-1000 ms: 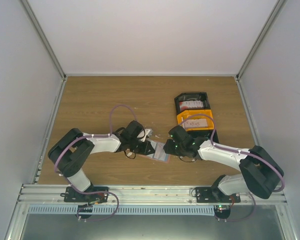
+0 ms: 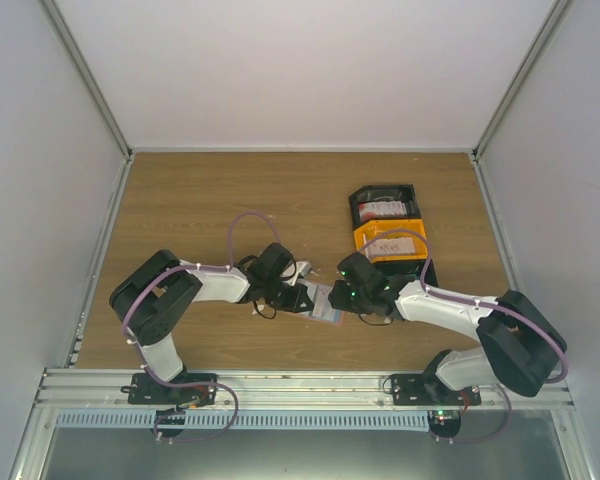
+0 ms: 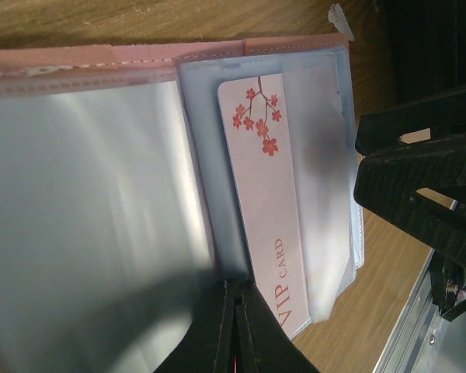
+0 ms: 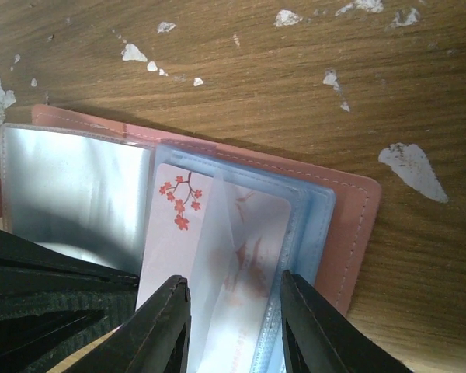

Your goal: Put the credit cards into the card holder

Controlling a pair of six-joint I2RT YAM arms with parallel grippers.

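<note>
The card holder (image 2: 325, 304) lies spread on the table between both arms, with a pink cover (image 4: 349, 233) and clear sleeves. A pale pink card (image 3: 266, 179) with red blossoms and "VIP CARD" print lies at the right-hand sleeve, partly under its clear film (image 4: 245, 256). My left gripper is shut, its tips at the card's left edge, and nothing shows between them. Over the card's right side, my right gripper has its fingers apart with no card gripped. An empty clear sleeve (image 3: 85, 210) lies to the left.
A black tray (image 2: 382, 192) and an orange tray (image 2: 420, 229) with pink cards stand at the back right, another dark tray in front of them. The table (image 2: 220, 190) behind the left arm is clear. Both grippers are close together over the holder.
The left arm has shifted slightly to the right and toward the front, its gripper moving further over the holder. The right arm looks almost unmoved in the top view.
</note>
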